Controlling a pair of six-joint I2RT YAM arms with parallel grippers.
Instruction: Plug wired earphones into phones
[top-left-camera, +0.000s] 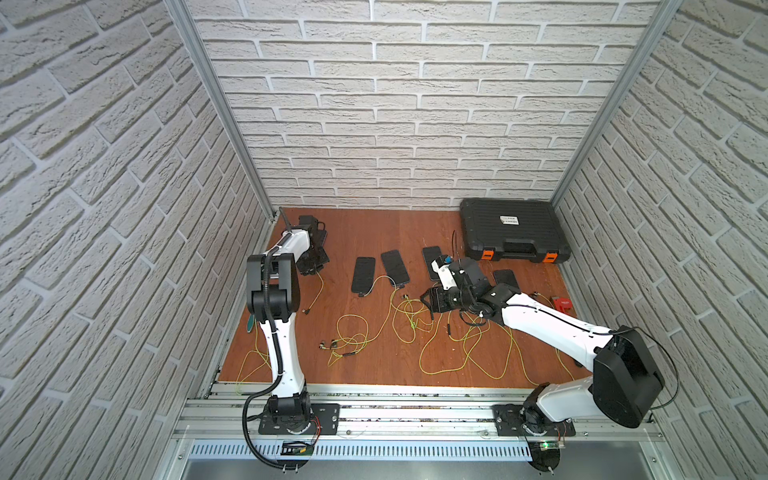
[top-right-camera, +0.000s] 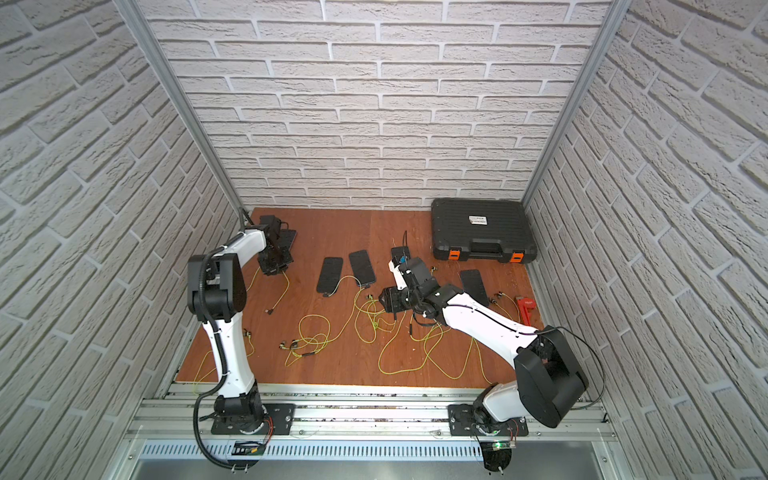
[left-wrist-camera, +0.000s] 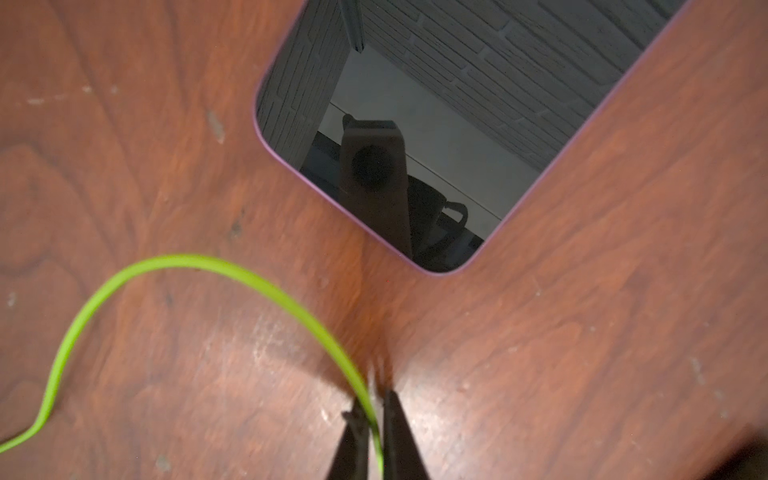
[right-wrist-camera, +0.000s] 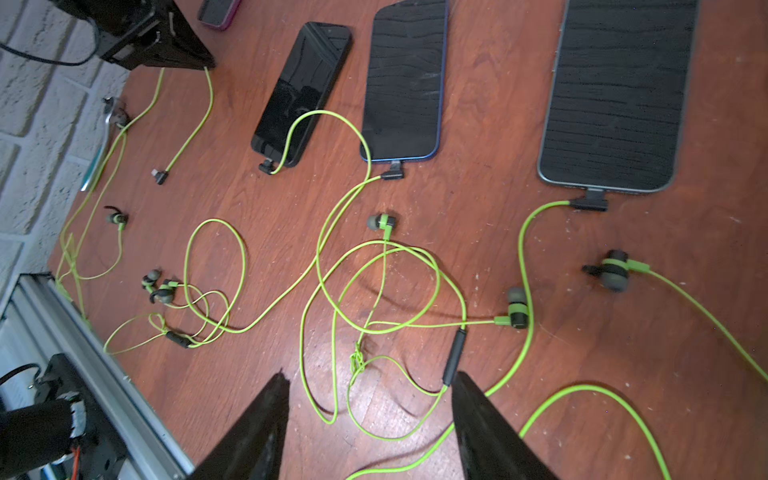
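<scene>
In the left wrist view my left gripper is shut on or against a yellow earphone cable (left-wrist-camera: 280, 296), low over the table below a pink-edged phone (left-wrist-camera: 448, 120); whether the cable is between the tips is hard to tell. At the far left a loose plug (right-wrist-camera: 160, 175) lies on its cable. My right gripper hangs open above tangled earphone cables in the middle right. Three phones, a black one (right-wrist-camera: 300, 92), a blue one (right-wrist-camera: 404, 80) and a larger one (right-wrist-camera: 616, 96), have plugs at their lower ends.
A black case (top-left-camera: 512, 228) stands at the back right, with another phone (top-right-camera: 472, 284) and a red object (top-right-camera: 525, 310) near the right edge. The back middle of the table is clear. Earbuds and cables cover much of the front.
</scene>
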